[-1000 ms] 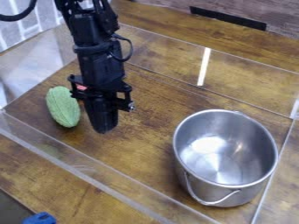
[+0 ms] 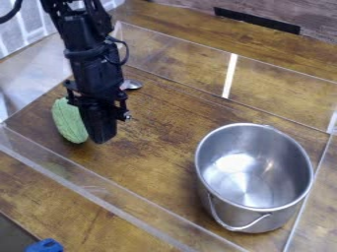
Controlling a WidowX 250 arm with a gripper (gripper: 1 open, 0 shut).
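Observation:
The black gripper [image 2: 99, 128] hangs low over the wooden table on the left, its tip just right of a pale green, oblong object [image 2: 66, 120] like a corn cob or vegetable, which it partly covers. The gripper looks shut; whether it touches the green object is unclear. A small shiny item [image 2: 130, 86] lies behind the gripper, mostly hidden.
A steel pot [image 2: 254, 172] with a wire handle stands at the right front. Clear tape or panel edges run across the table. The middle of the table is free. A blue object [image 2: 45, 245] sits at the lower left edge.
The gripper has moved left and slightly up, closer to the green object, covering more of it. The pot has not moved.

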